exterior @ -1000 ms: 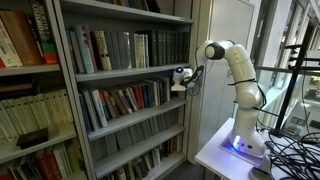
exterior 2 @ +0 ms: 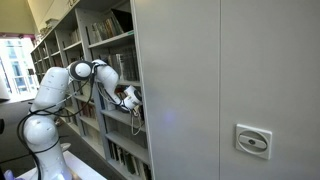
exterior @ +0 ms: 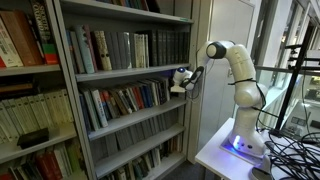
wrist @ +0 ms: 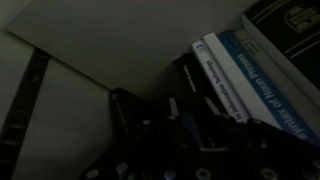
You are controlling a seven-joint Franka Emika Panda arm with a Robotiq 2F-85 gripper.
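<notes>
My gripper (exterior: 178,86) is at the right end of a middle bookshelf, close to the book spines. In the wrist view the gripper is very dark, with its fingers up against the lower part of a row of books. A black book (wrist: 192,78) stands just beyond the fingers. Right of it are a white book (wrist: 227,82) and a blue book (wrist: 262,85), both leaning. Whether anything is between the fingers is too dark to make out. In the other exterior view, the arm's end (exterior 2: 130,99) reaches into the shelf beside the grey panel.
A thick black book (wrist: 290,28) stands at the right in the wrist view. Shelf boards (exterior: 130,121) run above and below the gripper. The tall grey panel (exterior 2: 185,90) borders the reach closely. More books (exterior: 115,103) fill the same shelf leftward.
Over the last second the gripper has shifted slightly downward at the shelf. The books show no visible movement.
</notes>
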